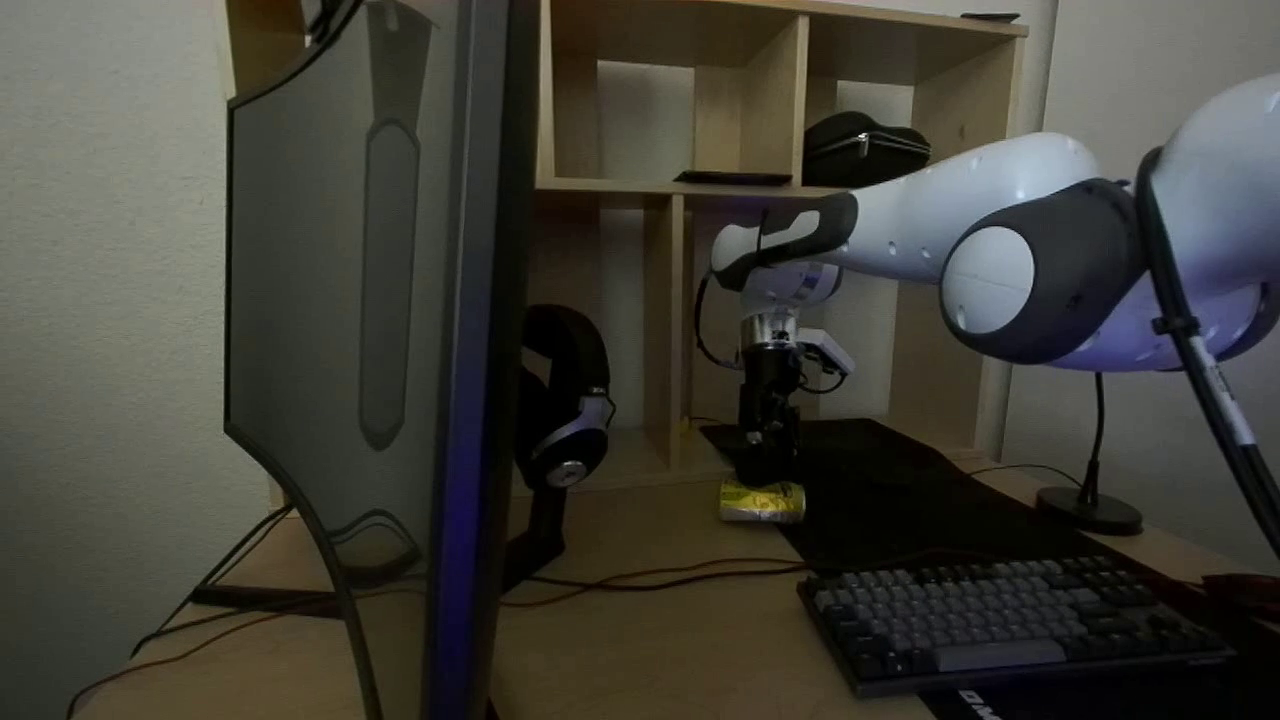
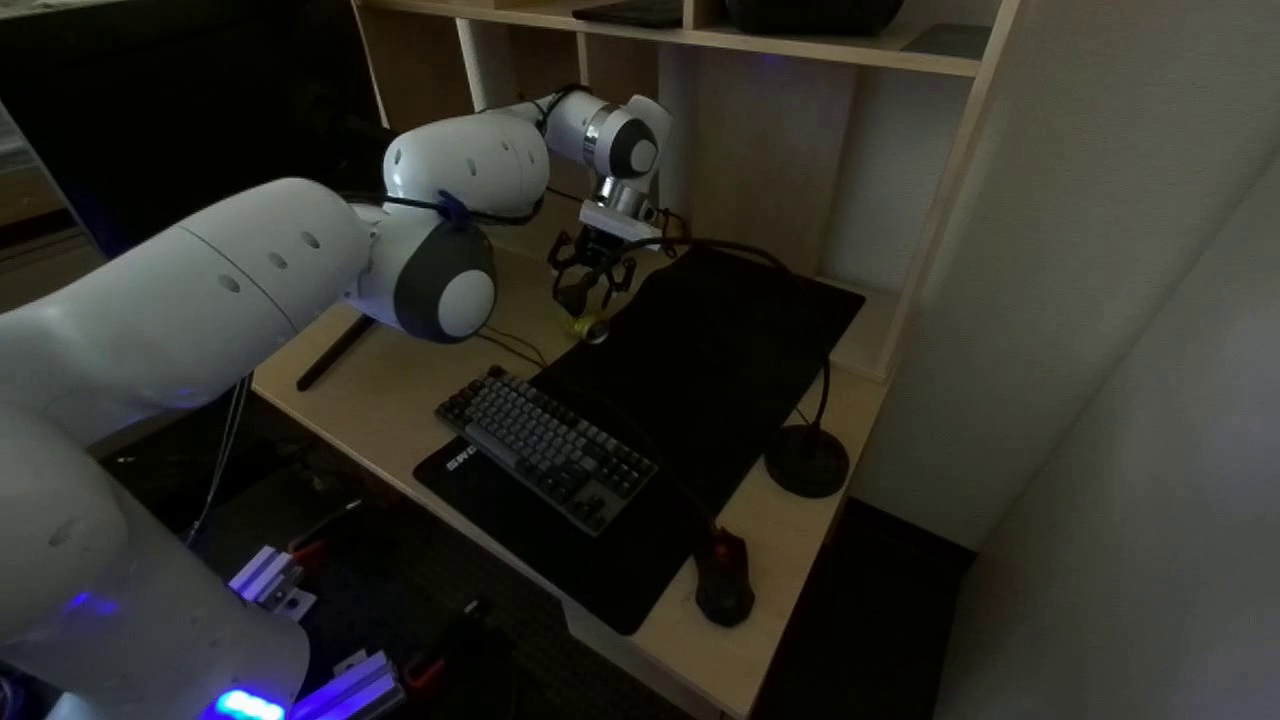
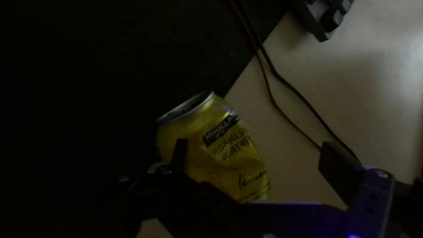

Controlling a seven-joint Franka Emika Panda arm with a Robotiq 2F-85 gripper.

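On its side at the edge of the black desk mat lies a yellow lemon sparkling water can (image 1: 762,502), its wall dented. My gripper (image 1: 771,446) is just above and behind it in exterior view 1. The wrist view shows the open gripper with its fingers spread wide. One finger (image 3: 180,152) overlaps the can (image 3: 222,146) in that view, while the other finger (image 3: 341,168) is over bare desk. The can's lower end is hidden behind the gripper. Whether any finger touches the can is not clear.
A keyboard (image 2: 546,444) rests on the mat and a mouse (image 2: 723,578) on the bare desk beside it. Thin cables (image 1: 672,578) cross the desk in front of the can. Headphones (image 1: 564,396) and a large monitor (image 1: 348,300) stand to the left, shelves (image 1: 672,188) behind.
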